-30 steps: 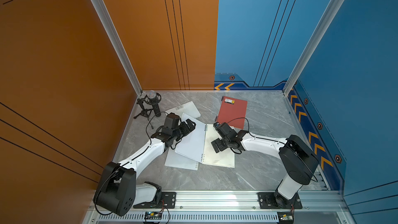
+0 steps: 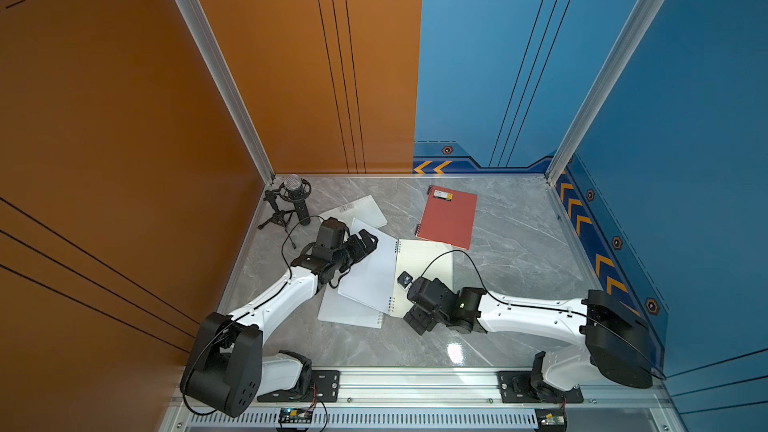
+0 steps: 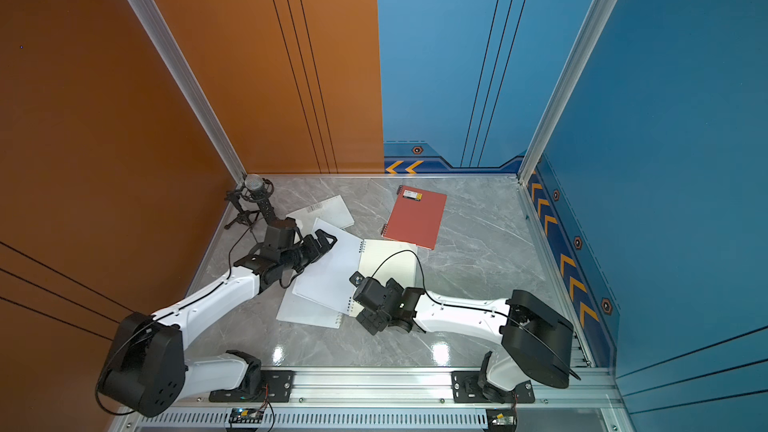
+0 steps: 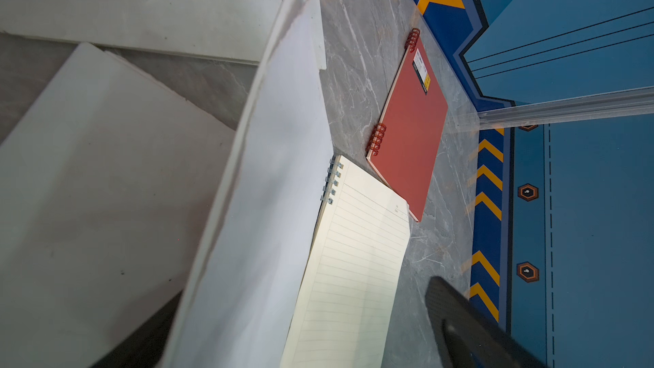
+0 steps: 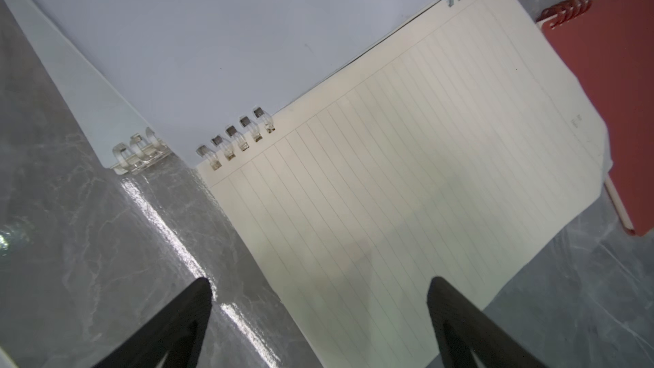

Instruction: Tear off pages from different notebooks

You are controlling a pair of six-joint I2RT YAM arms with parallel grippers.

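Note:
The open spiral notebook has a lined cream page (image 5: 408,184) on its right and a white cover (image 5: 272,41) folded out to the left. In the left wrist view, the cover's raised edge (image 4: 235,156) runs up between the spread fingers. My left gripper (image 2: 369,241) is open over that cover. Near the front corner of the lined page, my right gripper (image 2: 409,300) is open, with nothing held between its fingers in the right wrist view. A closed red notebook (image 2: 449,217) lies behind the lined page.
Another white notebook (image 2: 350,316) pokes out beneath the cover, its rings at the front right. A white notebook (image 2: 364,209) lies at the back left, near a black microphone stand (image 2: 297,196). The table's right side (image 2: 528,248) is clear.
My right gripper has moved toward the front and slightly left, from over the lined page to near its front edge. The left arm shows no visible change.

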